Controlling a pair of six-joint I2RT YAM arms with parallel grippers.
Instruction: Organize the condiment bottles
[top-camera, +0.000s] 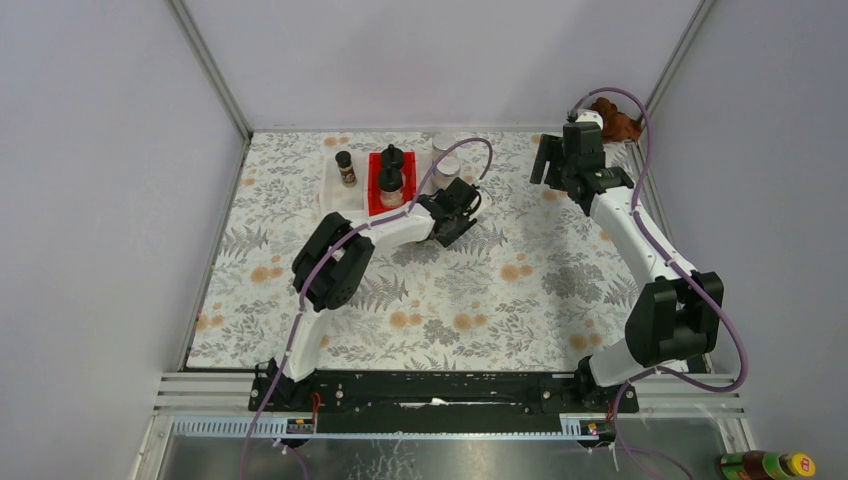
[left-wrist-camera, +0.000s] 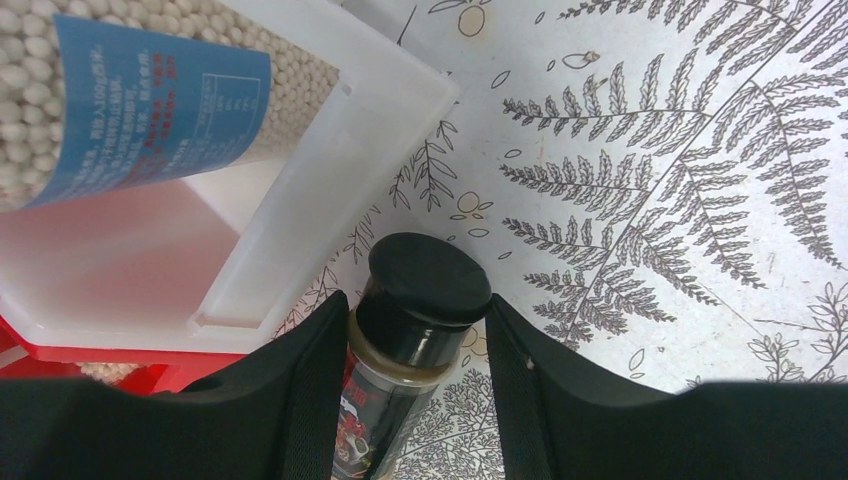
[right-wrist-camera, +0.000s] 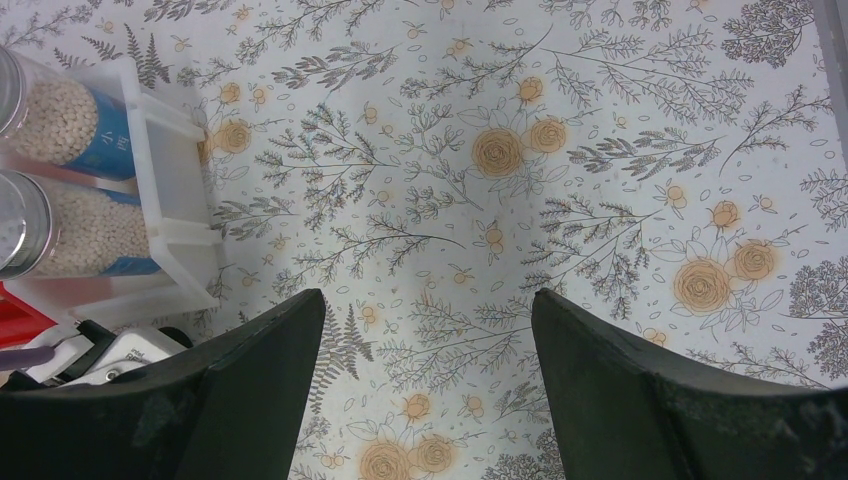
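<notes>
My left gripper is just in front of the bins, its fingers holding a black-capped condiment bottle (left-wrist-camera: 425, 279) tilted by its cap above the cloth. A red bin (top-camera: 373, 204) holds two black-topped containers (top-camera: 390, 181). A small dark-capped bottle (top-camera: 348, 172) is in the white bin (top-camera: 330, 194) on the left. Jars of white pellets (right-wrist-camera: 80, 232) with blue labels sit in the right white bin (right-wrist-camera: 170, 200). My right gripper hangs open over bare cloth at the right.
A brown object (top-camera: 618, 125) sits in the back right corner behind my right arm. The middle, front and left of the table are clear. Another bottle (top-camera: 760, 465) lies outside the work area at the bottom right.
</notes>
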